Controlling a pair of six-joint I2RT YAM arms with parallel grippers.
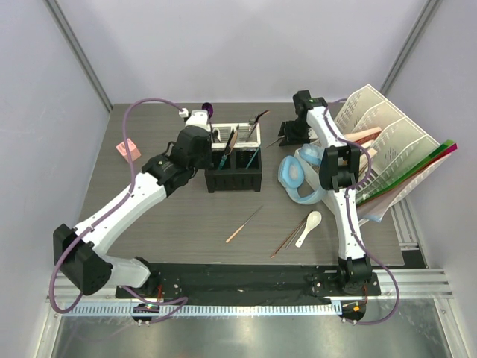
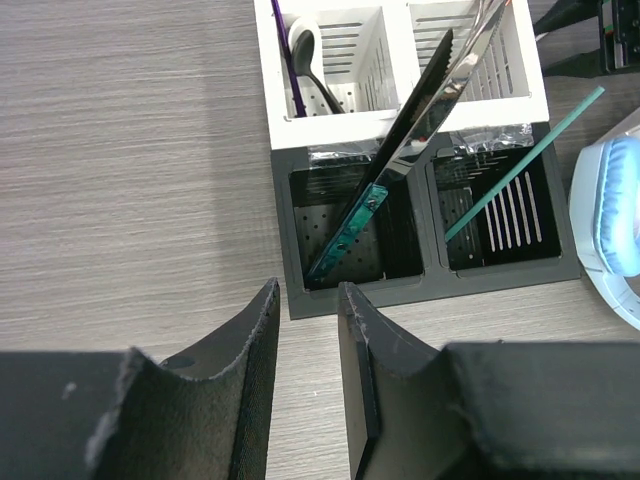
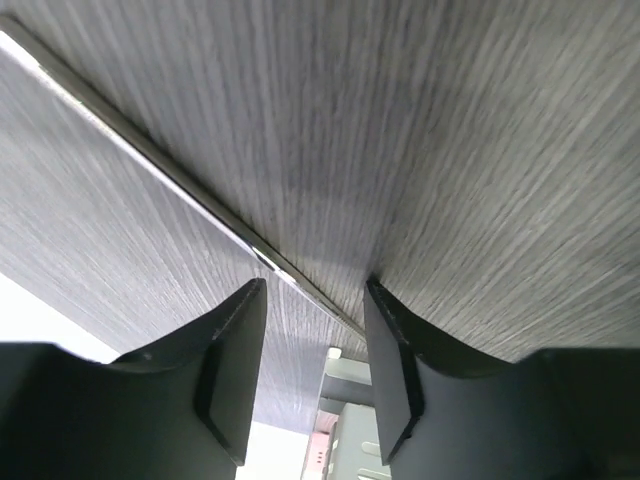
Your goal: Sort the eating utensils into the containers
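The utensil caddy, white section [image 2: 275, 60] behind and black section [image 2: 430, 290] in front, holds a purple utensil, a dark spoon [image 2: 306, 62], knife-like utensils [image 2: 370, 205] and a teal stick [image 2: 505, 180]. My left gripper hangs open above its front left, empty. My right gripper is down at the table, fingers apart around a thin metal utensil [image 3: 190, 190] lying on the grey surface. A chopstick [image 1: 242, 226], more sticks [image 1: 287, 240] and a white spoon [image 1: 308, 228] lie on the front of the table.
Blue looped objects [image 1: 291, 171] lie right of the caddy beside a large white rack [image 1: 395, 142] with boards. A pink cube [image 1: 128, 151] sits at left. The left and front middle of the table are mostly clear.
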